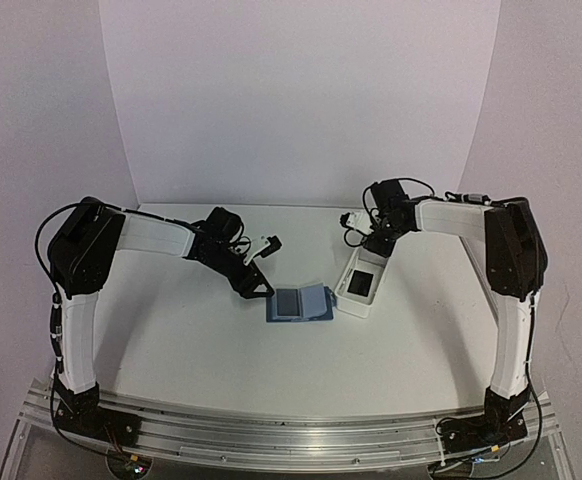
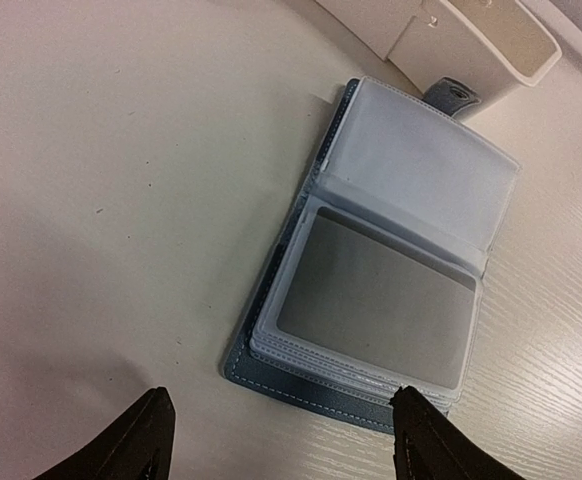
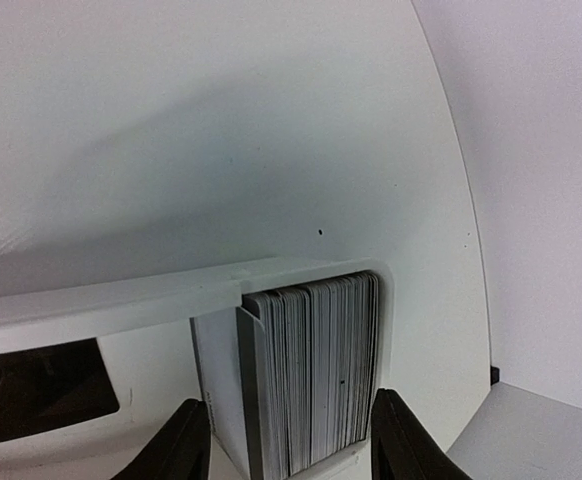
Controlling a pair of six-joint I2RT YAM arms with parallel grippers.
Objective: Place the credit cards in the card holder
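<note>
The card holder (image 2: 381,290) lies open on the table, blue with clear sleeves; a grey rectangle shows through its near sleeve, and the far sleeve is lifted a little. My left gripper is open at the holder's near edge, its right fingertip close to a corner; contact cannot be judged. A tight row of credit cards (image 3: 316,365) stands on edge in the end compartment of a white box (image 3: 101,305). My right gripper stands open over that row, with no card visibly gripped. From the top view, the right arm hides this end.
A dark rectangle (image 3: 41,393) lies in the box's other compartment. Close beside the box is the holder's strap tab (image 2: 451,96). The table's front (image 1: 271,375) is clear, and walls stand behind and at both sides.
</note>
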